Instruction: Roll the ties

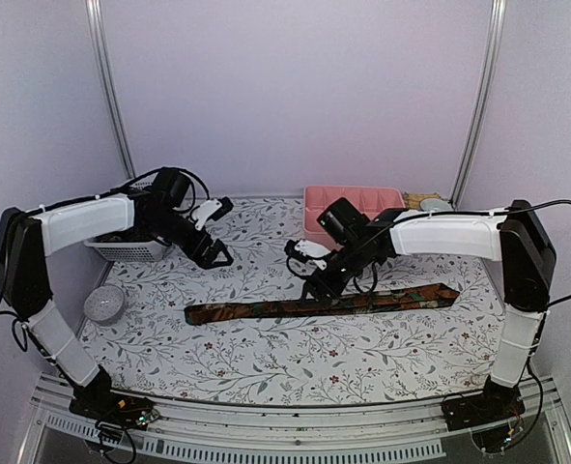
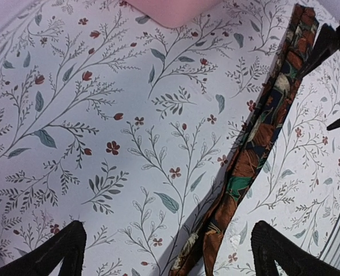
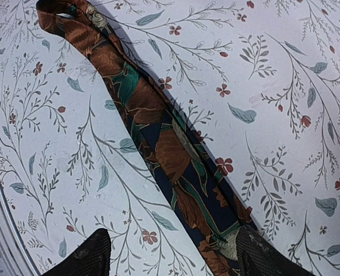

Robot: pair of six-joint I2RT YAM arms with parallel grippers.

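A long, dark patterned tie (image 1: 411, 300) lies stretched left to right across the table, folded lengthwise; in the right wrist view (image 3: 170, 149) its far end bends into a loop. My left gripper (image 1: 213, 253) hangs open above the table behind the tie's left part, nothing between its fingers. My right gripper (image 1: 319, 282) is low over the tie's middle, its fingers (image 3: 250, 253) apart on either side in the right wrist view, with the tie beneath.
A pink divided container (image 1: 353, 198) stands at the back right, partly behind the right arm. A white basket (image 1: 130, 249) is at back left, a clear bowl (image 1: 104, 304) at left. The table's front is clear.
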